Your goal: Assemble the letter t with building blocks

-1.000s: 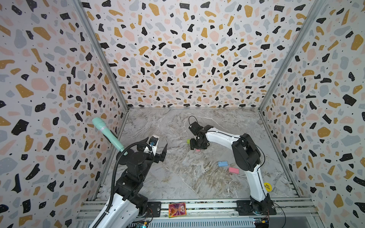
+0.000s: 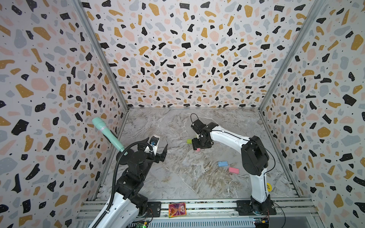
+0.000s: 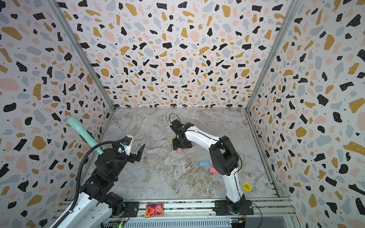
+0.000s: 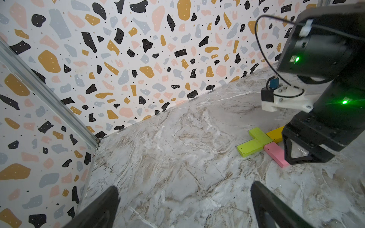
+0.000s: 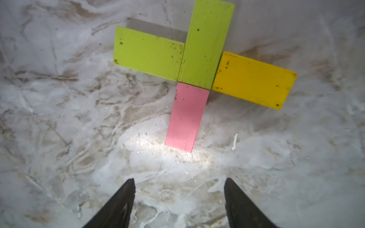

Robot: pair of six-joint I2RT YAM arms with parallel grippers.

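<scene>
Four-way joined, a cross of blocks lies on the marble table. In the right wrist view its upright green block [image 5: 206, 43] has a second green block [image 5: 149, 53] against its left side and a yellow block [image 5: 254, 80] against its right. A pink block [image 5: 185, 117] meets the upright one's lower end, in line with it. My right gripper is open above the table just below the pink block, holding nothing. At the table's left, my left gripper stands open and empty, its fingers far from the blocks.
A blue block [image 2: 222, 163] and another pink block [image 2: 233, 170] lie loose at the front right, near the right arm's base. Bare table [image 2: 176, 178] spreads between the arms at the front. A patterned card [image 2: 177, 209] sits beyond the front edge.
The left arm and the loose blocks have stayed still.
</scene>
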